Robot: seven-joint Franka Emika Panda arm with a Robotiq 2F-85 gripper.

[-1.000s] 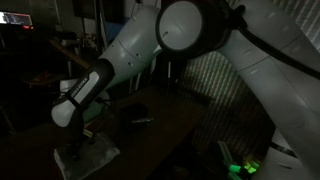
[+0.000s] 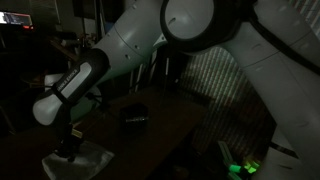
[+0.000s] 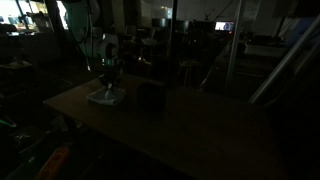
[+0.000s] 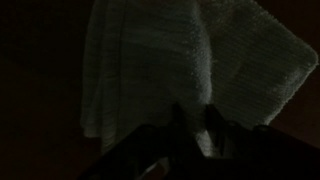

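Observation:
A pale, ribbed cloth (image 4: 150,65) fills much of the wrist view, with a raised fold running down its middle to my gripper. The two dark fingertips stand a little apart at that fold, but it is too dark to tell whether they grip it. In exterior view 1 the cloth (image 2: 93,160) lies on the table at the lower left, and my gripper (image 2: 70,148) is low over its left part. The same cloth (image 3: 106,97) appears near the table's left end in exterior view 2, under the arm.
A dark box-like object (image 2: 133,116) stands on the table beyond the cloth; in exterior view 2 this dark object (image 3: 151,97) is right of it. A corrugated panel (image 2: 222,90) rises behind the arm.
In exterior view 1 my arm and gripper have shifted left over the last second. The cloth also lies slightly farther left.

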